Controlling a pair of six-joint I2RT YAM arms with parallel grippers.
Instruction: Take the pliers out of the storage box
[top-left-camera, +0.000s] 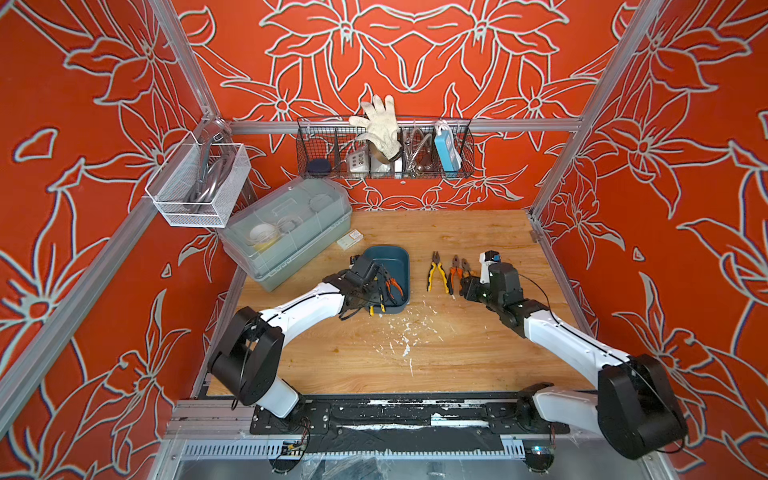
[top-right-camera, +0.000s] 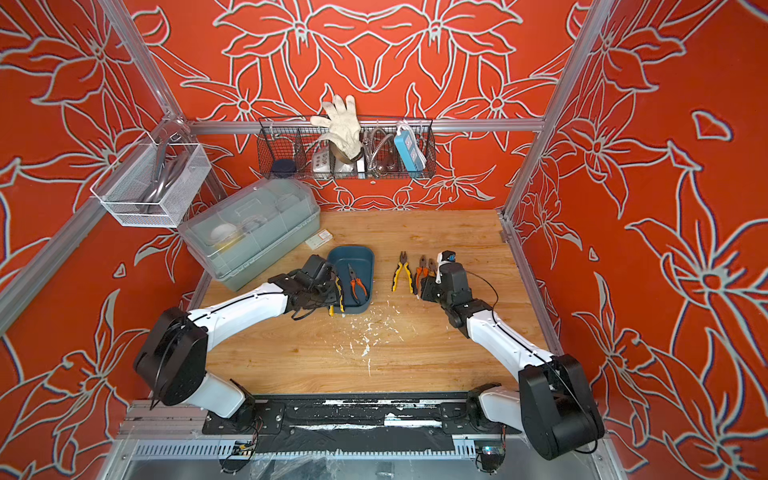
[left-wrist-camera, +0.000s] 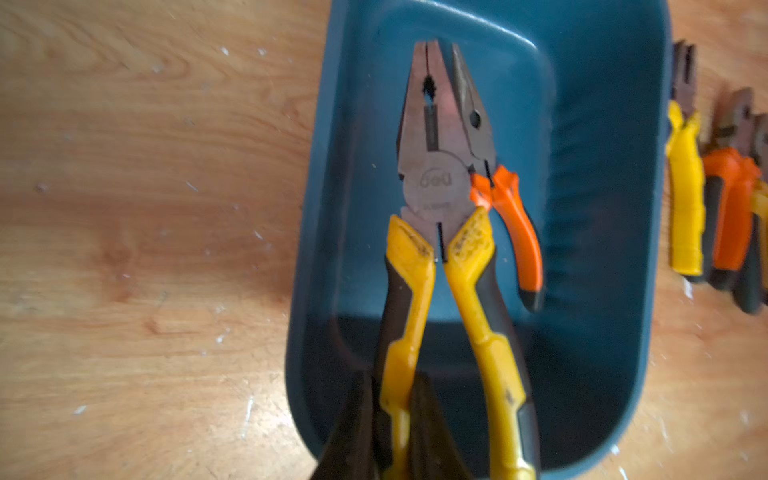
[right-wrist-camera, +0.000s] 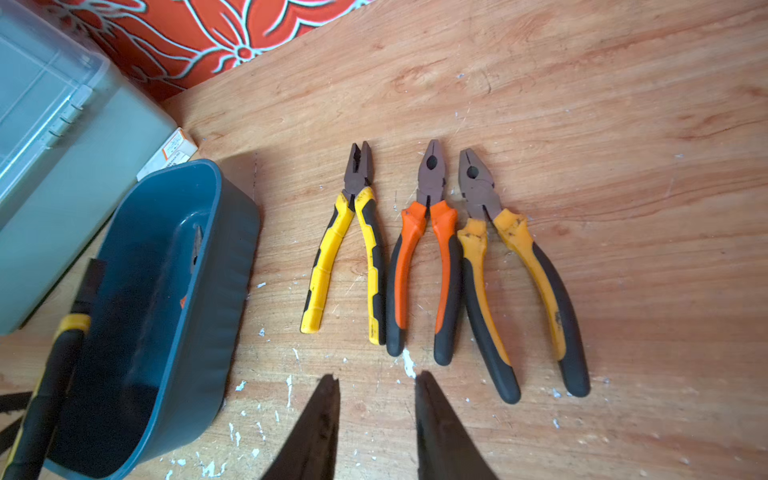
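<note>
Yellow-and-black pliers (left-wrist-camera: 436, 184) hang above the blue storage box (left-wrist-camera: 657, 240), one handle pinched between the fingers of my left gripper. Lower down, orange-handled pliers (left-wrist-camera: 520, 232) lie inside the box, partly covered by the yellow pair in the left wrist view. On the table right of the box, three pliers lie side by side: a yellow pair (right-wrist-camera: 370, 248), an orange pair (right-wrist-camera: 445, 248) and a yellow-orange pair (right-wrist-camera: 477, 264). My right gripper stands open just in front of their handles, with nothing between its fingers.
A lidded grey toolbox (top-left-camera: 288, 228) stands behind and left of the storage box, a small white carton (top-left-camera: 349, 239) beside it. Wire baskets (top-left-camera: 385, 148) hang on the back wall. Bare wood lies in front of the box and pliers.
</note>
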